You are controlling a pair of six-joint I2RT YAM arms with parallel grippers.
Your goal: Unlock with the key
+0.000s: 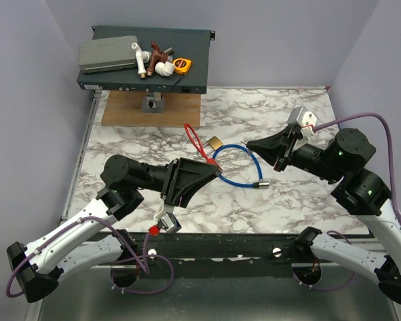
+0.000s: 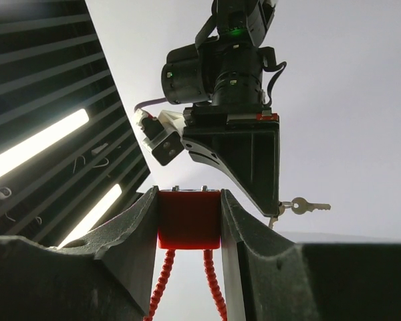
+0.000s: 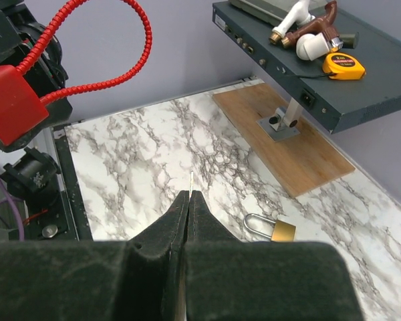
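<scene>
My left gripper [image 1: 212, 167] is shut on a red lock body [image 2: 189, 219] with a beaded red loop [image 3: 94, 85] rising from it. My right gripper [image 1: 250, 145] is shut; at its tips a silver key [image 2: 304, 205] on a ring shows in the left wrist view, and something thin sticks up between the tips in the right wrist view. It stands right of the red lock. A brass padlock [image 3: 283, 231] with its shackle lies on the marble table, beside a blue cable lock [image 1: 239, 184].
A dark raised shelf [image 1: 194, 40] at the back left carries a grey case, fittings and a yellow tape measure [image 1: 182, 65], above a wooden board [image 1: 123, 110]. Marble surface is clear at the back right.
</scene>
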